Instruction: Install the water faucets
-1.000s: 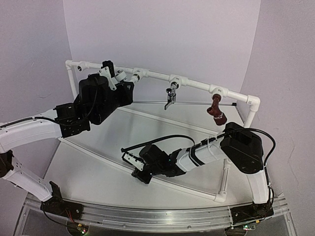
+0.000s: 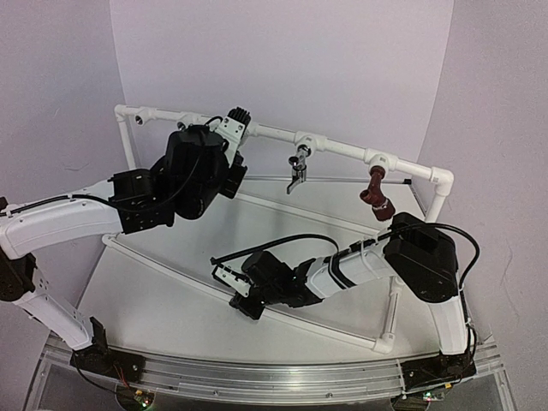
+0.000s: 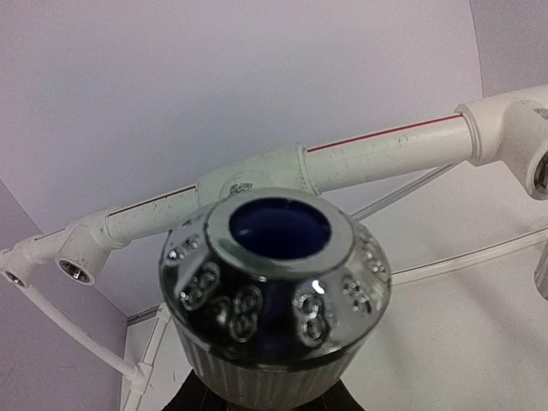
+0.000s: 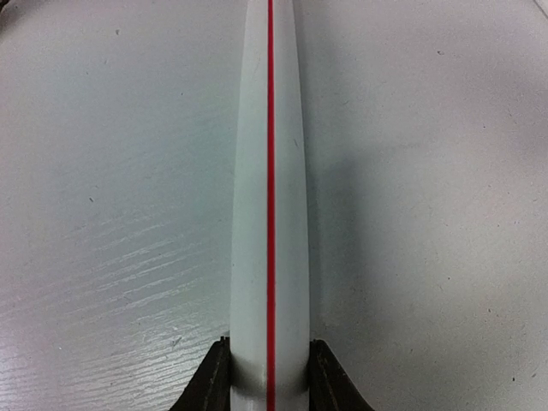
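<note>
In the left wrist view, a chrome faucet piece (image 3: 274, 317) with a ribbed base and dark blue centre fills the middle. My left gripper (image 2: 236, 147) is shut on it, its black fingers (image 3: 342, 399) showing only at the bottom edge. Directly behind the piece is a white tee (image 3: 253, 175) on the upper pipe; its outlet is hidden, so contact cannot be judged. A chrome tap (image 2: 297, 169) and a dark red faucet (image 2: 378, 193) hang from the tees farther right. Down in front, my right gripper (image 2: 231, 289) is shut on the lower white pipe (image 4: 291, 214).
Two open tees lie toward the left end of the pipe, the outermost tee (image 2: 141, 116) and another tee (image 3: 81, 254). The chrome tap stands close on the right of my left gripper. White floor panel (image 2: 163, 308) inside the frame is bare.
Over the last second my left gripper has moved right along the upper pipe and tilted, coming over the middle tee with the chrome piece. The right arm has stayed still.
</note>
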